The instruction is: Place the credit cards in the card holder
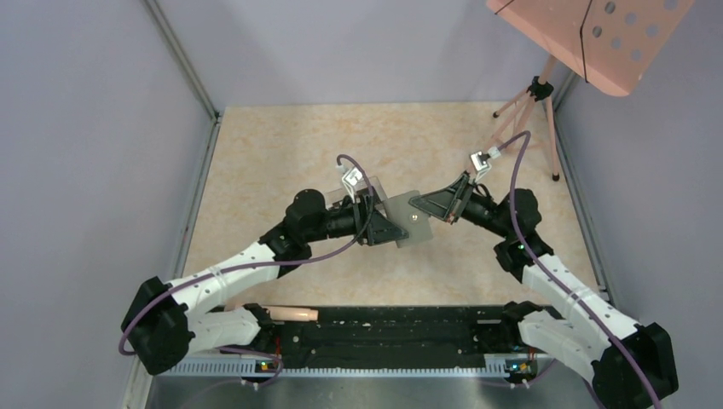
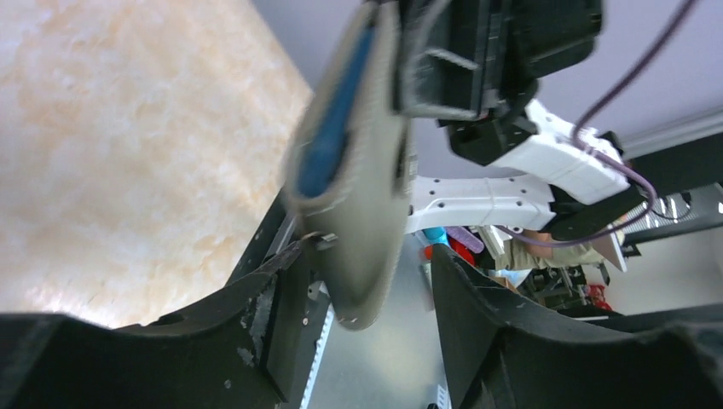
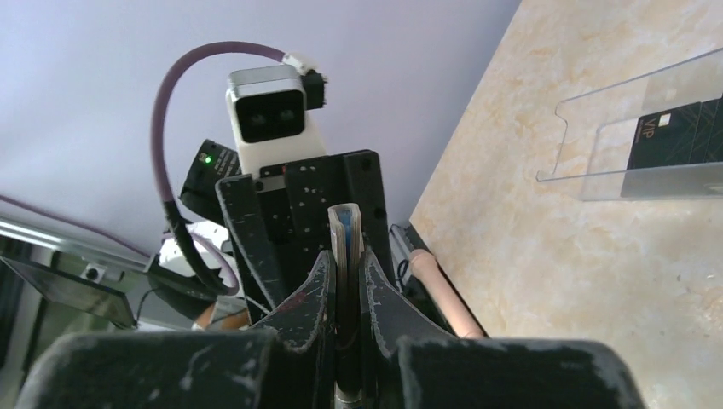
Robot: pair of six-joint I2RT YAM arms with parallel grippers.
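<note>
A flat grey-green card holder [image 1: 415, 223] with a round snap hangs between my two arms in the top view. My right gripper is shut on its edge in the right wrist view, where the holder [image 3: 344, 223] appears edge-on. Part-open fingers of my left gripper stand on either side of the holder's near end [image 2: 362, 247] in the left wrist view, with a gap showing on the right. Something blue [image 2: 328, 141] shows inside the holder's slot. A black VIP card [image 3: 678, 135] lies in a clear tray [image 3: 588, 175] on the table.
In the top view the tray is mostly hidden behind my left gripper. A pink tripod [image 1: 546, 106] stands at the back right. A pinkish cylinder [image 1: 292, 313] lies along the front edge. Much of the tabletop [image 1: 281, 141] is bare.
</note>
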